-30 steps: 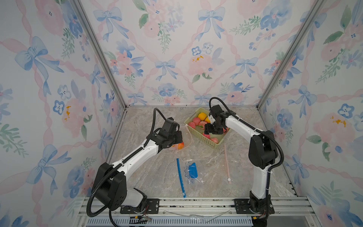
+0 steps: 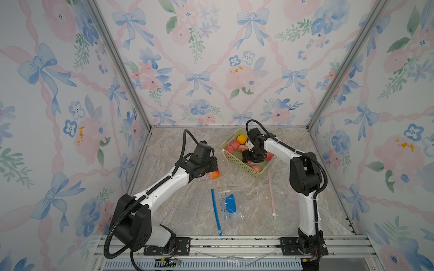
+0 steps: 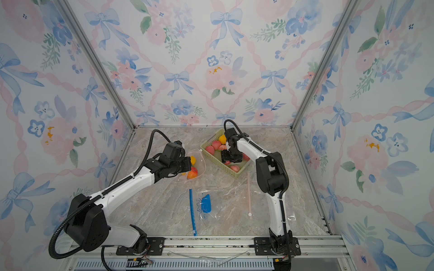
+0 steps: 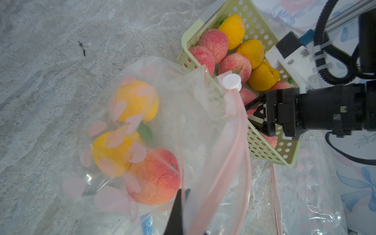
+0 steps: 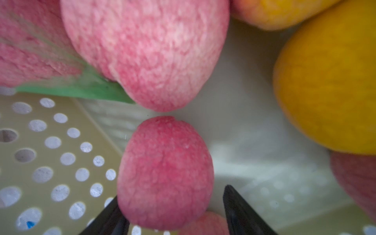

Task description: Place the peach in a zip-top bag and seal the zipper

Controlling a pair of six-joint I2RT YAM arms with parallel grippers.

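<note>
A pink peach [image 5: 164,172] lies in the green basket [image 2: 246,169], between the spread fingers of my right gripper. A gap shows between the peach and the right-hand finger; contact on the other side cannot be told. The clear zip top bag [image 4: 184,113] with pink spots stands partly spread, holding two yellow fruits [image 4: 137,99] and a red-orange peach [image 4: 156,178]. Its pink zipper edge carries a white slider [image 4: 231,81]. My left gripper is shut on the bag's edge, which partly covers the fingers.
More peaches [image 4: 235,66] and yellow fruits [image 4: 233,31] crowd the basket's far part. A flat pink-edged bag [image 2: 271,196] lies to the right, and a blue-edged bag [image 2: 216,212] lies in front. Bare table [image 2: 167,203] shows at left.
My right gripper has shifted slightly left and lower within the basket, now covering more of the peach in the top left view. The left arm and bag hold nearly still.
</note>
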